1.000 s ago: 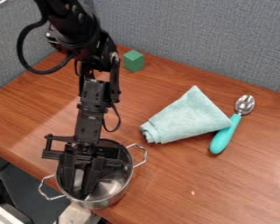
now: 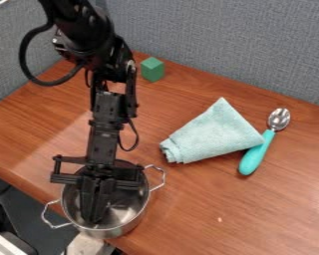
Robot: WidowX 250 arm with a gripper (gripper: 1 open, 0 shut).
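Note:
My black gripper (image 2: 103,189) reaches down into a steel pot (image 2: 123,219) with two wire handles at the near edge of the wooden table. The fingertips are inside the pot and largely hidden, so I can't see whether they are apart or closed, or whether anything is between them.
A folded pale teal cloth (image 2: 209,131) lies right of the arm, with a teal-handled spoon (image 2: 255,154) beside it. A green block (image 2: 153,69) sits at the back. The table's front right part (image 2: 255,214) is clear; its left edge is close to the pot.
My gripper has shifted very slightly within the pot; the other objects have stayed where they were.

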